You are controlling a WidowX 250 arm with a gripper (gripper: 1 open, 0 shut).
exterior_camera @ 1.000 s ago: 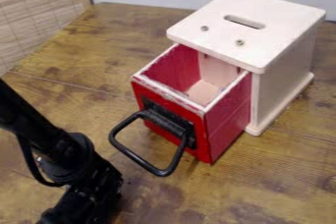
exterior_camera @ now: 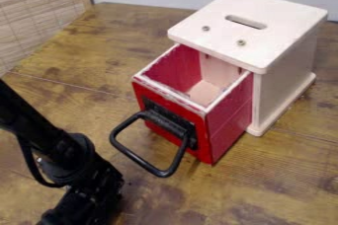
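Observation:
A pale wooden box (exterior_camera: 284,76) with a slotted top stands on the table, its red drawer (exterior_camera: 230,120) pulled out toward the lower left. The drawer's inside is visible and looks empty. A black loop handle (exterior_camera: 126,153) sticks out from the drawer front. The black robot arm and gripper (exterior_camera: 77,175) are at the lower left, apart from the handle and partly cut off by the frame's edge; whether the fingers are open or shut is unclear.
The wooden table (exterior_camera: 79,71) is clear around the box. A woven mat or screen (exterior_camera: 34,12) is at the upper left, and a pale wall runs along the back.

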